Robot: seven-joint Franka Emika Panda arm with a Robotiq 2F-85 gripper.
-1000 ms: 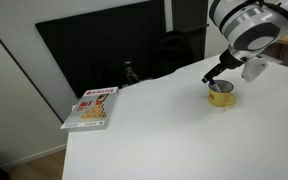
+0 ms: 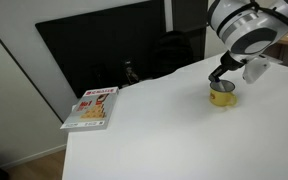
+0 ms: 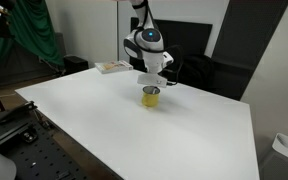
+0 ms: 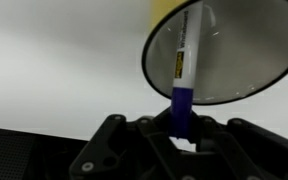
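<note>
A yellow mug [image 2: 222, 94] with a dark rim stands upright on the white table. A white marker with a purple cap [image 4: 183, 95] shows in the wrist view, its capped end between the fingers of my gripper, which is shut on it. The marker's far part lies over the mug's open mouth; whether its tip touches the inside cannot be told. In exterior view 2 the gripper [image 3: 151, 82] hangs right above the mug [image 3: 150, 97].
A white box or book with a picture on it [image 2: 91, 109] lies at the table's left end. A dark screen [image 2: 104, 45] stands behind the table. Most of the white tabletop [image 2: 154, 140] is clear.
The gripper over the mug has shifted slightly down and closed on the marker. The mug and the box have stayed in place.
</note>
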